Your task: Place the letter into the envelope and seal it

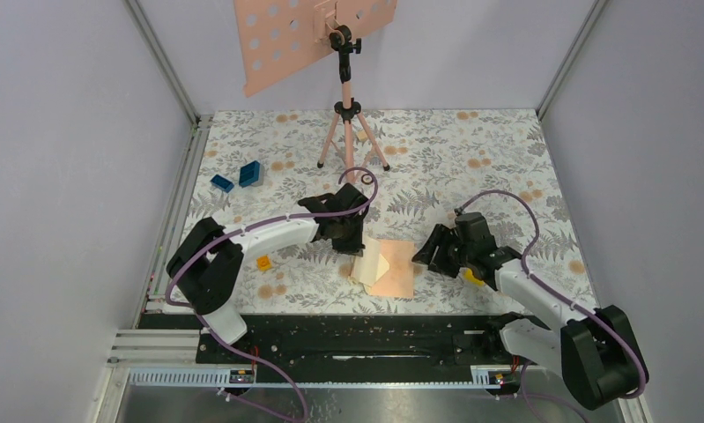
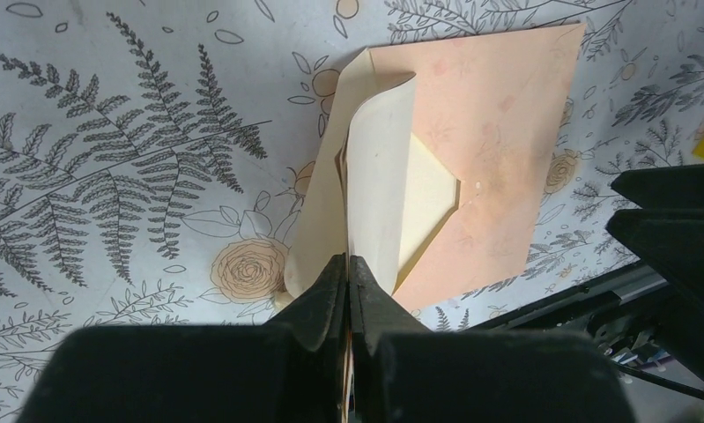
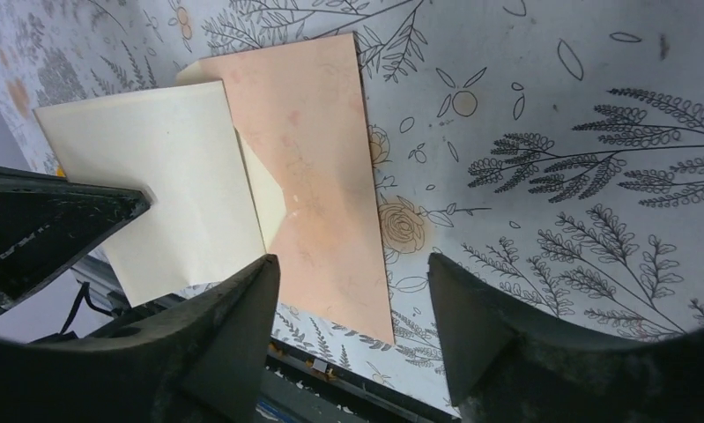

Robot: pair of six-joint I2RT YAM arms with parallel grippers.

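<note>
The peach envelope [image 1: 396, 269] lies flat at the table's front middle, its cream inside showing at the opening. A folded cream letter rises over its left side, curving in the left wrist view [image 2: 379, 176]. My left gripper is shut at the near end of that paper, with a thin paper edge running between the fingertips. My right gripper hangs just right of the envelope, fingers parted over its right edge and the cloth, nothing between them.
Blue boxes [image 1: 250, 174] sit back left, an orange block [image 1: 263, 263] front left, a yellow object [image 1: 473, 277] beside the right arm. A tripod [image 1: 348, 132] stands at the back. The cloth's right half is mostly clear.
</note>
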